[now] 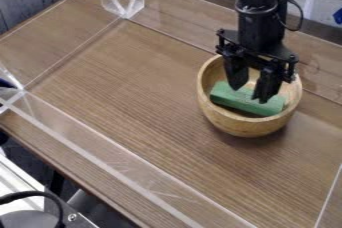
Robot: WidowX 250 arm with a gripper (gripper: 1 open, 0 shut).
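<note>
A wooden bowl (243, 123) stands on the brown table at the right of centre. Inside it lies a green block (242, 99), tilted along its length. My black gripper (255, 72) hangs from the top over the bowl, its fingers at or just above the block and partly hiding the back of the bowl. Whether the fingers grip anything is unclear.
The wooden table (118, 72) is clear across the left and front, with clear plastic panels near its edges. Black cables (40, 200) lie off the lower left corner. A white surface shows behind the table at the top right.
</note>
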